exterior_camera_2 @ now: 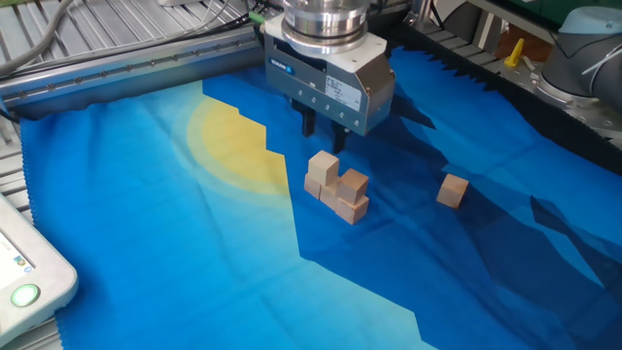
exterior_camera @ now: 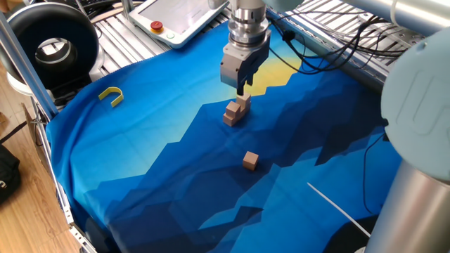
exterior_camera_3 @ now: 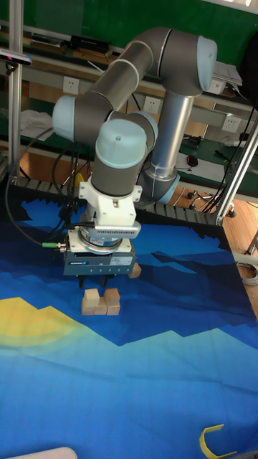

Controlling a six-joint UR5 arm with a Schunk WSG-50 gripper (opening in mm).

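Small wooden cubes form a stack on the blue cloth: a bottom row with a left top cube (exterior_camera_2: 323, 167) and a right top cube (exterior_camera_2: 353, 187) at its ends, a gap between those two. One loose cube (exterior_camera_2: 453, 192) lies apart to the right in exterior view 2; in exterior view 1 the same loose cube (exterior_camera: 250, 161) is in front of the stack. Above and just behind the stack hangs my gripper (exterior_camera_2: 324, 136). Its two dark fingers (exterior_camera_2: 308, 122) point down and stand apart, with nothing between them. They appear clear of the cubes.
A yellow curved piece (exterior_camera: 111, 95) lies far left on the patterned cloth (exterior_camera: 105, 154). A tablet-like pendant (exterior_camera: 176, 17) with a red button rests at the back edge. Cables (exterior_camera: 344, 46) hang behind the arm. Open cloth surrounds the cubes.
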